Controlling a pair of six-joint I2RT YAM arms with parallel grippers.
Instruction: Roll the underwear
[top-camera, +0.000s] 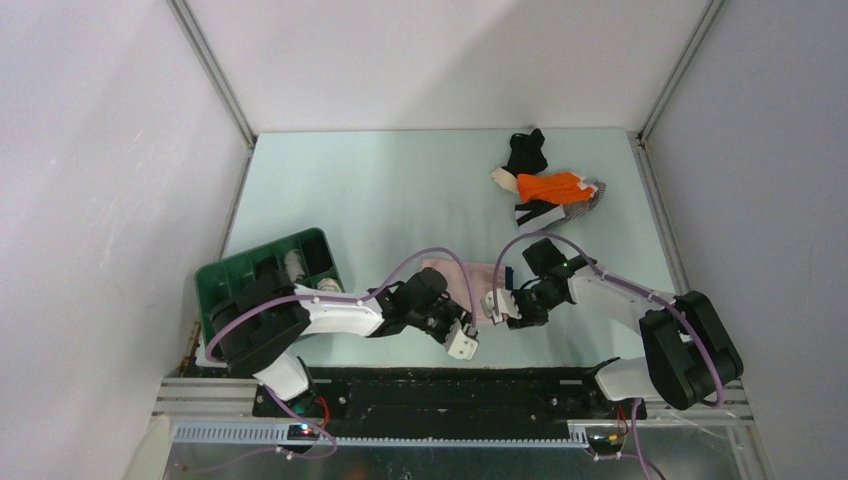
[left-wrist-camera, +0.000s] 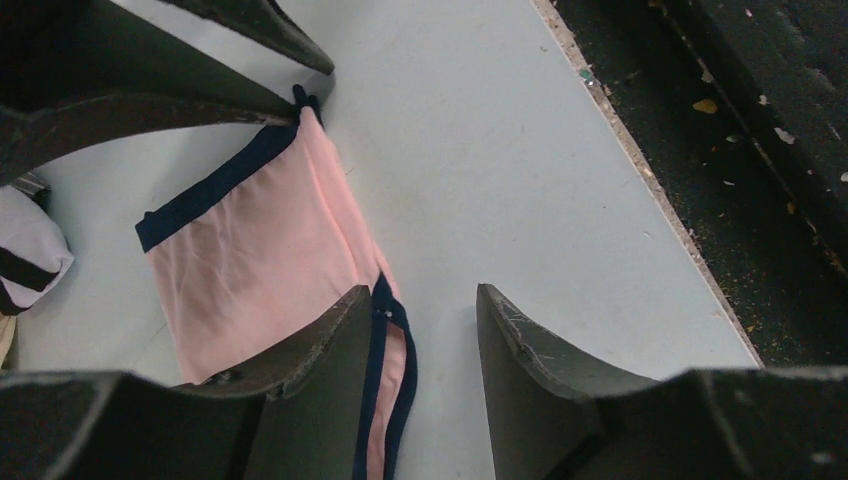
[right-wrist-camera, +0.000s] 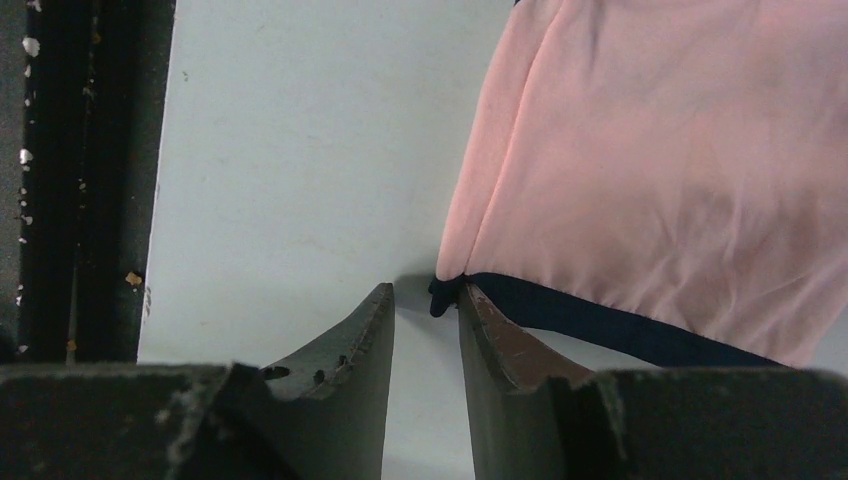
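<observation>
Flat on the table lies the pink underwear (top-camera: 440, 275) with dark navy edging, partly covered by both arms in the top view. A narrow fold runs along its near side, clear in the left wrist view of the underwear (left-wrist-camera: 260, 250). My left gripper is open over one end of that fold, one finger (left-wrist-camera: 345, 335) overlapping the navy edge. At the opposite end, my right gripper stands part open, the navy corner of the underwear (right-wrist-camera: 640, 180) showing at its fingertips. Whether cloth lies firmly between either pair of fingers does not show.
A green divided bin (top-camera: 240, 268) holding some items stands at the left, under the left arm. Several garments, including an orange one (top-camera: 550, 188), are heaped at the back right. The far middle of the table is clear. A dark strip (top-camera: 450, 400) borders the near edge.
</observation>
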